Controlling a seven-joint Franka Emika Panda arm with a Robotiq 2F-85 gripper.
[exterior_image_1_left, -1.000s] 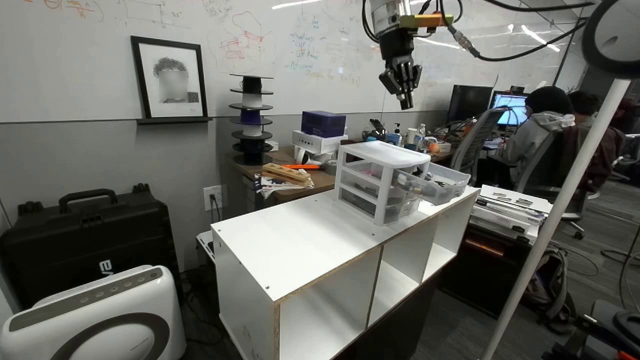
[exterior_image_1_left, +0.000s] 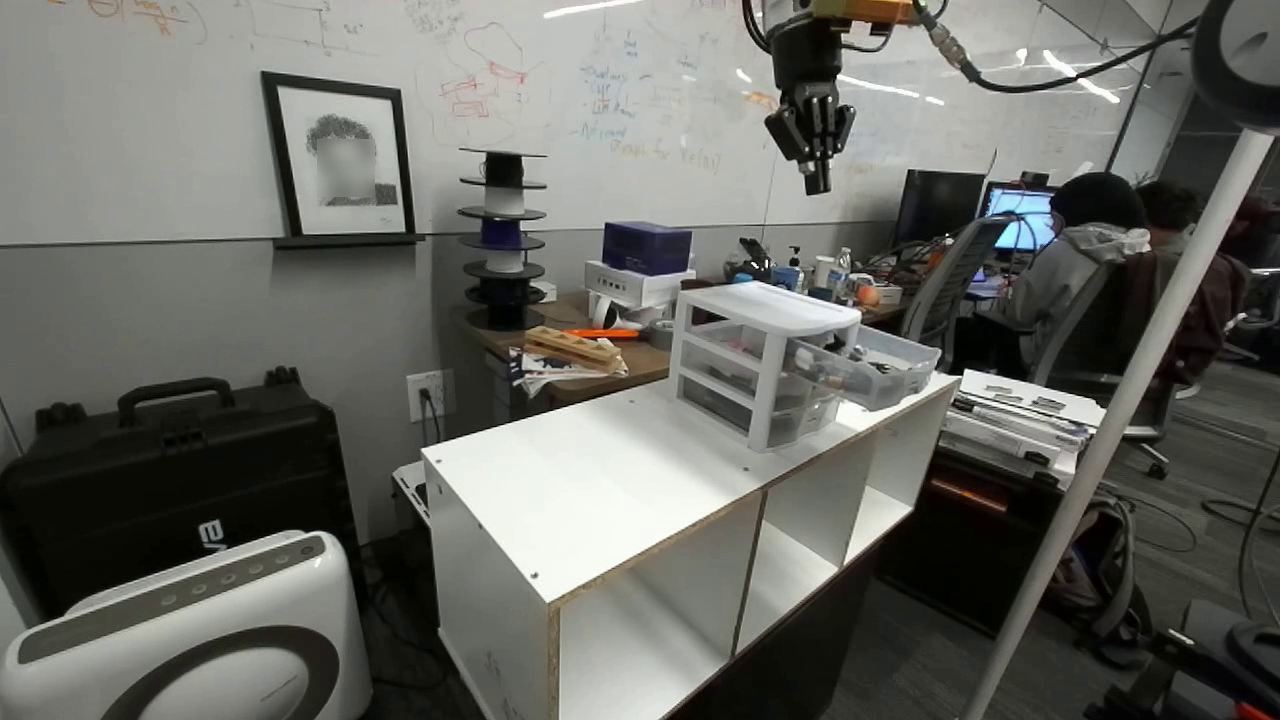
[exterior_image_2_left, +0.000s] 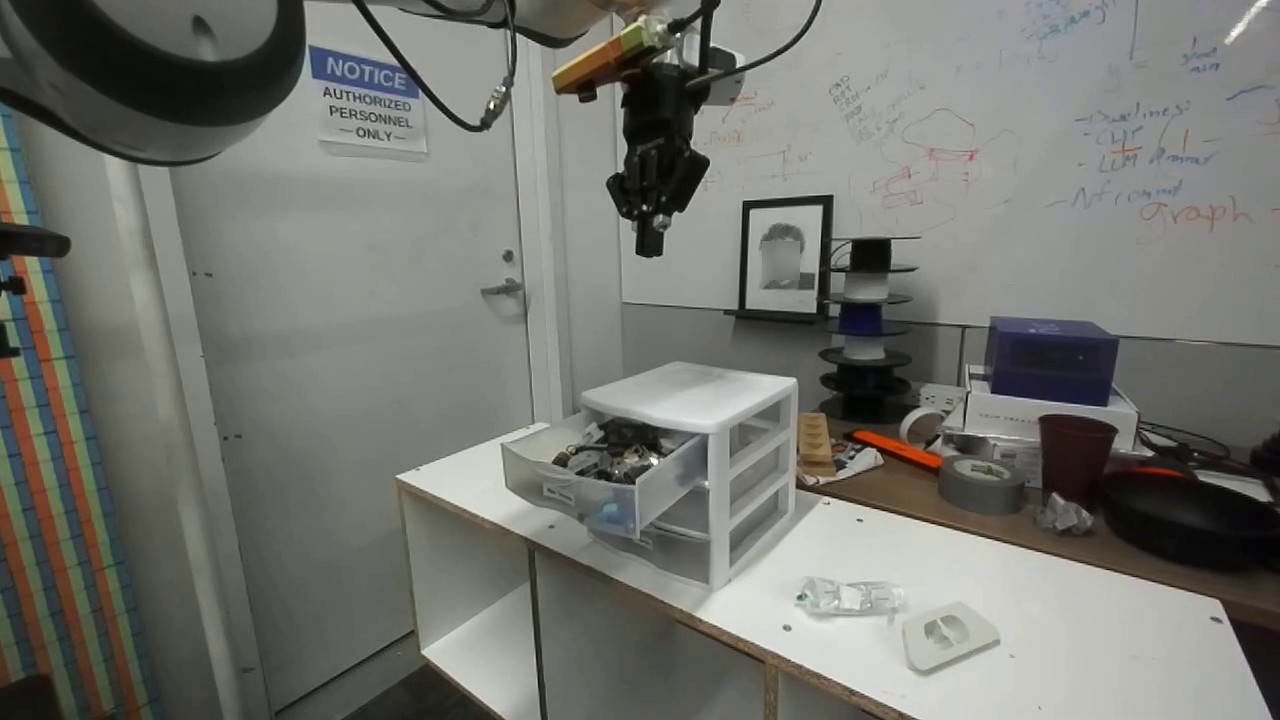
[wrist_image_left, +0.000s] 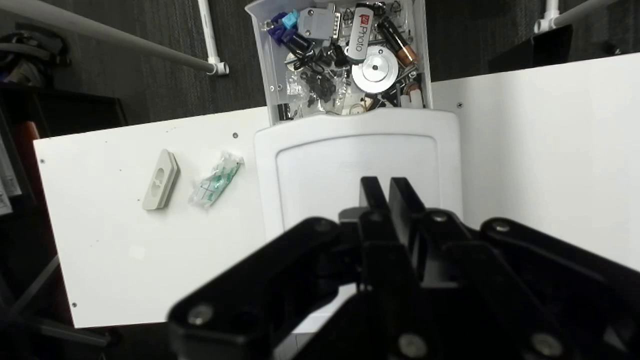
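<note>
High over the white plastic drawer unit (exterior_image_2_left: 690, 398) hangs my gripper (exterior_image_2_left: 649, 240), pointing down and well clear of it. Its black fingers (wrist_image_left: 373, 193) are close together in the wrist view, with a narrow gap in which no object shows. The unit's top drawer (exterior_image_2_left: 576, 490) is pulled out, full of small parts such as a metal pulley (wrist_image_left: 375, 69) and a white-and-grey stick (wrist_image_left: 360, 36). A clear bag with green bits (wrist_image_left: 216, 182) and a pale grey block with a recess (wrist_image_left: 160, 181) lie on the shelf top beside the unit.
The white shelf (exterior_image_1_left: 600, 474) has bare top surface on both sides of the unit. Behind it, a desk (exterior_image_2_left: 912, 462) carries tape, a dark red cup (exterior_image_2_left: 1071, 454) and a black pan (exterior_image_2_left: 1188, 518). A pale pole (exterior_image_1_left: 1116, 420) stands in front.
My gripper has risen and shifted slightly right in exterior view 1. The drawer unit and its open drawer look unchanged.
</note>
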